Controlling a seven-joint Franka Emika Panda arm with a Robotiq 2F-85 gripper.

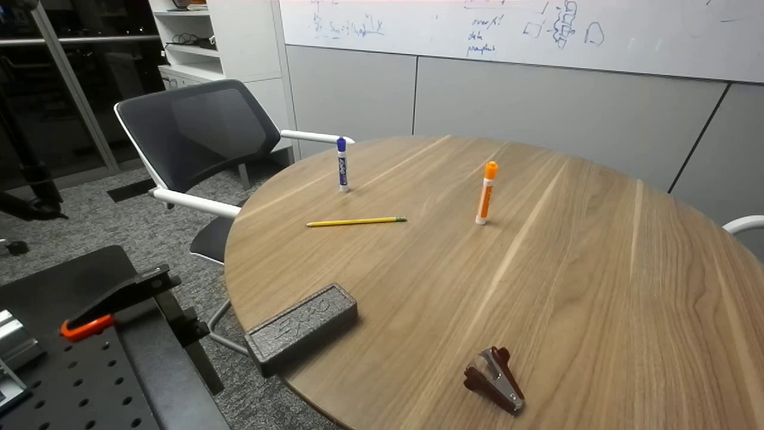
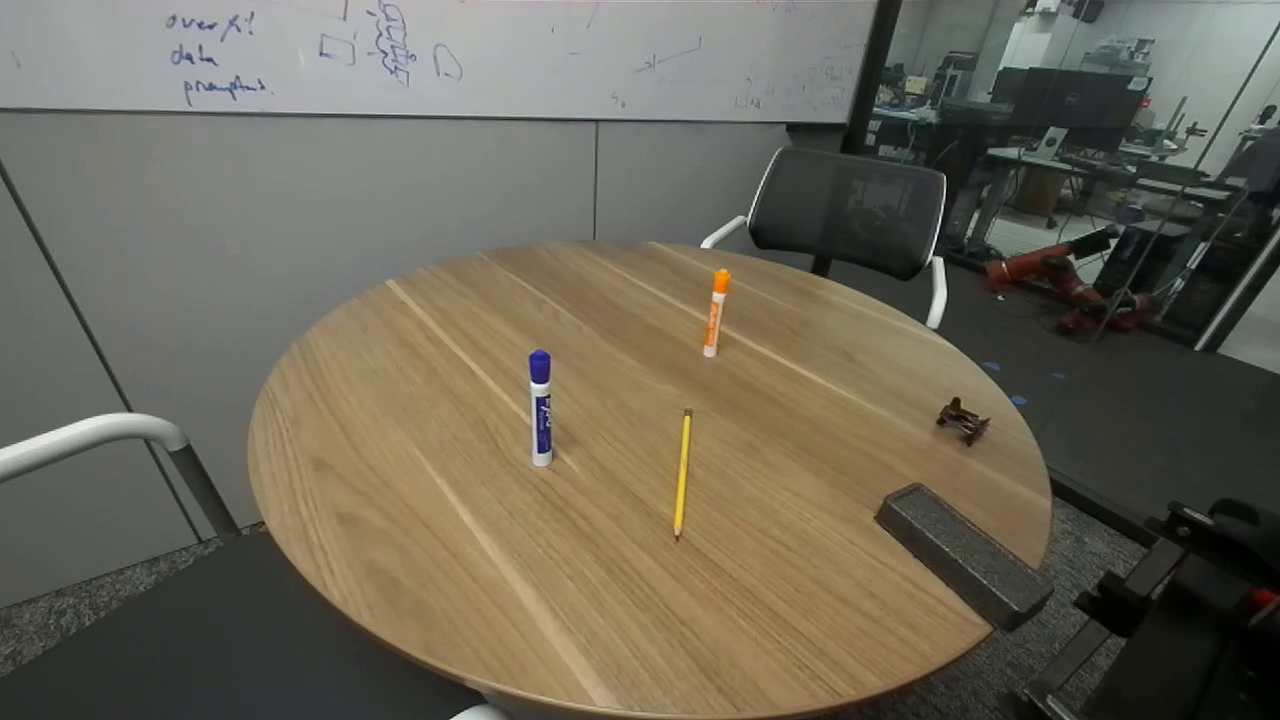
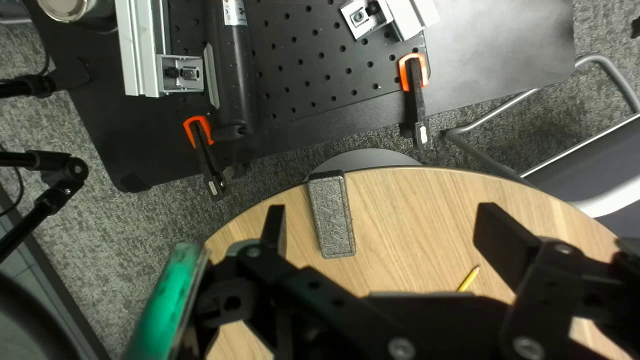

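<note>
In the wrist view my gripper is open, its two black fingers wide apart with nothing held. Below it in that view, a dark grey eraser lies at the table's edge. The eraser overhangs the rim slightly. A yellow pencil lies flat; only its pointed end shows in the wrist view. Both a blue-capped marker and an orange marker stand upright, caps up. Near the edge sits a brown staple remover. Neither exterior view shows the gripper.
The round wooden table has wide clear areas between the objects. Beside it is a black perforated bench with orange-tipped clamps along its edge. Chairs stand close to the table.
</note>
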